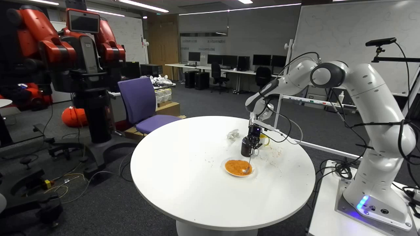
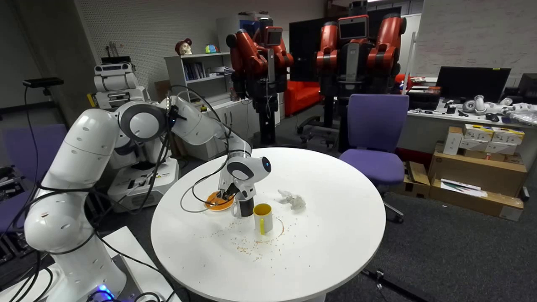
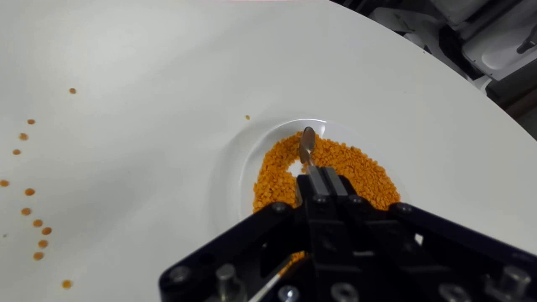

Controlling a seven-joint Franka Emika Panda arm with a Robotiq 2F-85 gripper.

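A metal spoon (image 3: 307,143) sticks out from between the shut fingers of my gripper, with its bowl over the orange lentils. Those lentils (image 3: 365,173) spread across a white plate (image 3: 250,163), and a small bare patch shows near the spoon. From the side, the gripper (image 1: 254,147) appears above the plate's far side, the spoon (image 1: 248,168) slanting down to the lentils. A dark mug (image 1: 246,147) stands just behind the plate, partly covered by the gripper. The white mug with yellow inside (image 2: 262,219) is upright nearby.
Crumpled clear plastic (image 2: 293,199) lies near the mugs. Loose lentils (image 2: 249,246) are scattered around the white mug. Much of the round white table (image 1: 181,177) is clear, especially its left and front. A purple chair (image 1: 145,102) stands by its edge.
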